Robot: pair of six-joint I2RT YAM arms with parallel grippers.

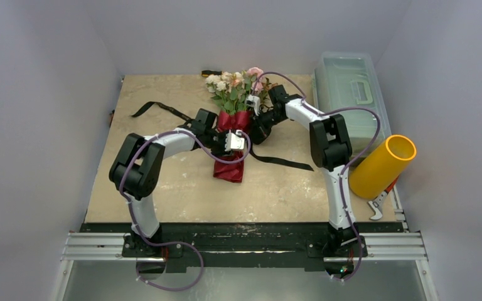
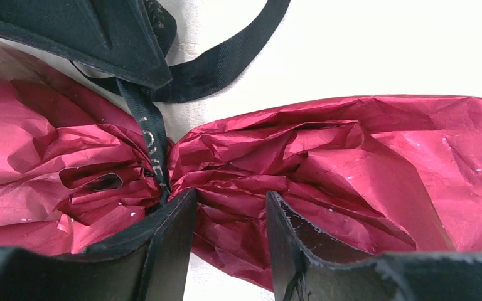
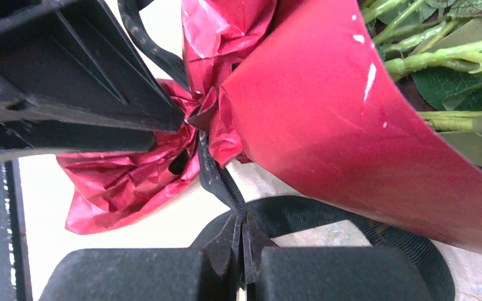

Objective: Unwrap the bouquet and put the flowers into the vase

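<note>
The bouquet's flowers [image 1: 232, 84] lie toward the back of the table. Its red wrapper [image 1: 228, 170] stretches toward the front, tied at the waist by a black ribbon [image 1: 285, 162]. My left gripper is open above the wrapper just beside the tie, with nothing held between its fingers. On the other side of the bouquet, my right gripper is shut, and a strand of the ribbon [image 3: 216, 175] runs from the knot into its fingertips. The yellow vase [image 1: 376, 172] stands at the right, its mouth facing up.
A clear lidded box [image 1: 351, 94] occupies the back right. Near the vase lies a wrench [image 1: 376, 207] with a red handle. A dark tool [image 1: 211, 73] rests behind the flowers. The front middle of the table is bare.
</note>
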